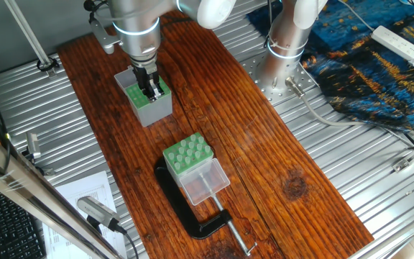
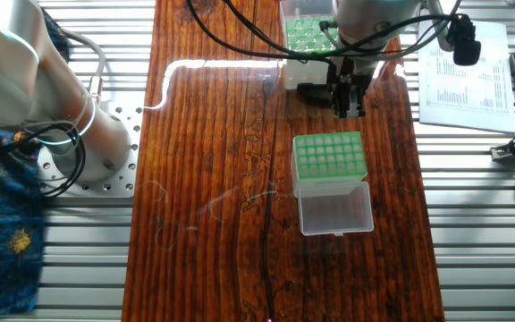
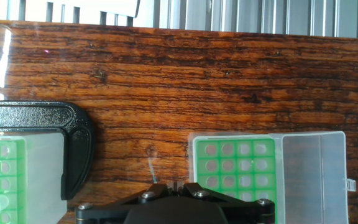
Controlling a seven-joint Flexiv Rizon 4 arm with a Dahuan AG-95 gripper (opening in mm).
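Two boxes with green racks stand on the wooden table. One rack (image 1: 189,149) holds several translucent tubes or caps, and its clear lid (image 1: 205,181) lies open. The other box (image 1: 154,113) has a green rack (image 2: 329,156) with no tubes seen standing up, and an open clear lid (image 2: 336,210). My gripper (image 1: 153,92) points down and overlaps this second box in exterior view 1. Exterior view 2 puts the gripper (image 2: 349,100) between the boxes, above the table. At the wrist view's bottom edge, the gripper looks shut, nothing visible between its fingertips.
A black C-clamp (image 1: 180,205) lies around the tube-filled box, its screw handle reaching toward the table's front. Cables (image 2: 266,40) hang across exterior view 2. Bare wood (image 1: 264,165) stretches along the robot-base side.
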